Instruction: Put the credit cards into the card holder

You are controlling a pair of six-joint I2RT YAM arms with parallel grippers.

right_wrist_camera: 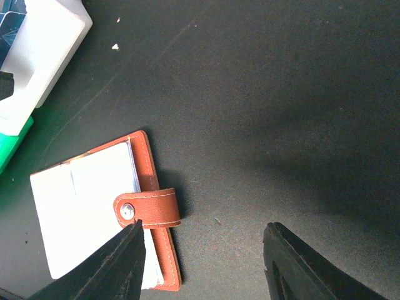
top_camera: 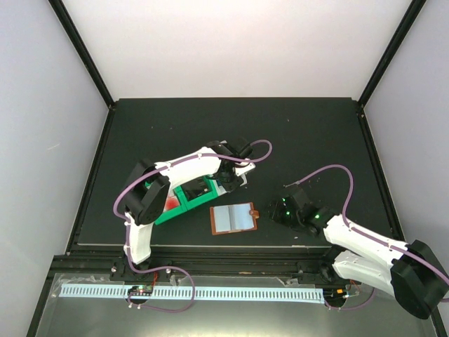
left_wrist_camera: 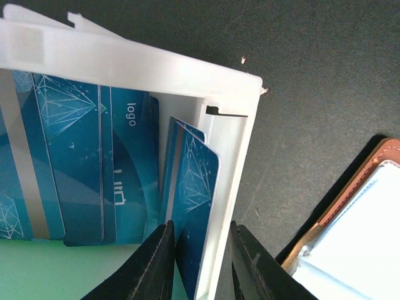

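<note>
Blue credit cards (left_wrist_camera: pixel 72 156) fill a white-rimmed compartment of a green box (top_camera: pixel 187 203); a few stand leaning at its right wall (left_wrist_camera: pixel 195 194). My left gripper is low over that end, fingers apart, one beside those leaning cards; whether it touches them I cannot tell. The brown leather card holder (top_camera: pixel 234 217) lies open beside the box, showing clear sleeves and a snap strap (right_wrist_camera: pixel 153 207). My right gripper is open right of and above the holder, nothing between its fingers.
The black mat is clear at the back and on the right (top_camera: pixel 302 133). The frame's front rail (top_camera: pixel 231 256) runs along the near edge. The left arm covers much of the box in the top view.
</note>
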